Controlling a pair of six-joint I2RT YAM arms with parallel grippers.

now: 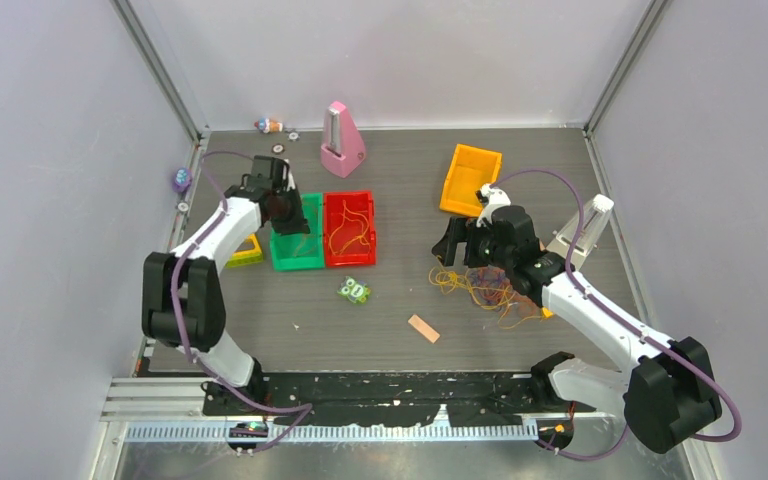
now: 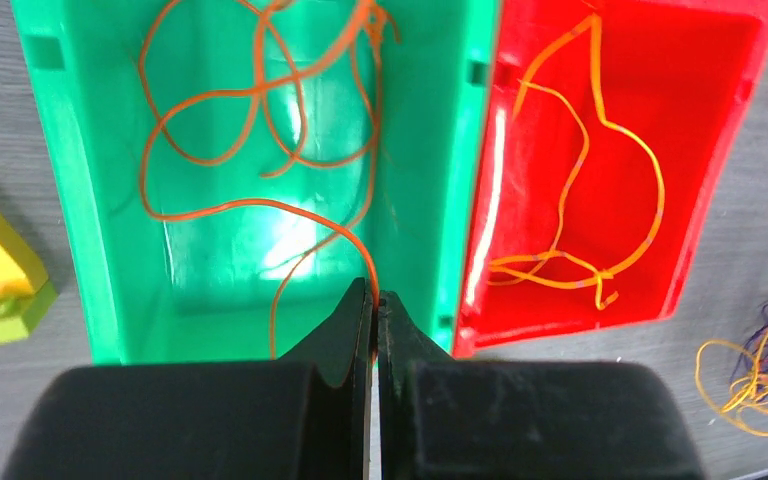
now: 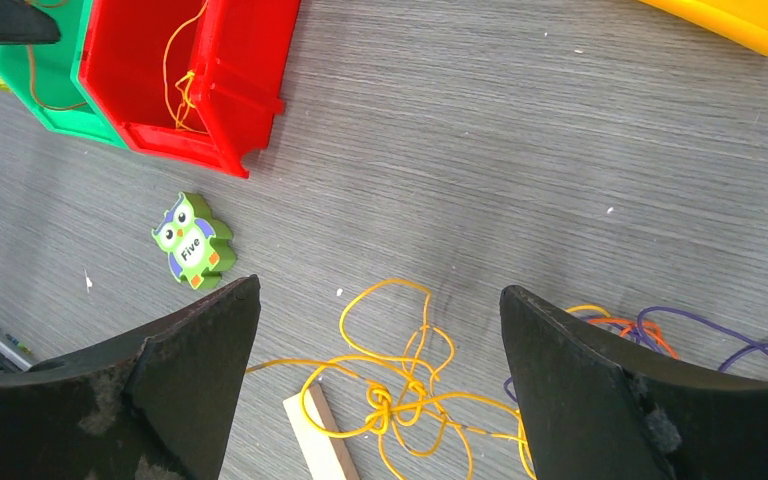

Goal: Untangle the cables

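My left gripper is shut over the green bin (image 2: 50,180), with a thin orange cable (image 2: 250,203) running up into the line between its fingertips. The rest of that cable lies in loose loops inside the bin. In the red bin (image 2: 705,190) beside it lies a yellow-orange cable (image 2: 650,165). On the right of the table is a tangled pile with a yellow cable (image 3: 430,400) and a purple cable (image 3: 750,342). Above the pile's left part, my right gripper stands open and nothing is held between its fingers.
A green owl block (image 3: 193,240) and a wooden piece (image 1: 424,328) lie mid-table. An orange-yellow bin (image 1: 470,175) and a pink metronome-like object (image 1: 342,140) stand farther back. Bare table separates the red bin from the pile.
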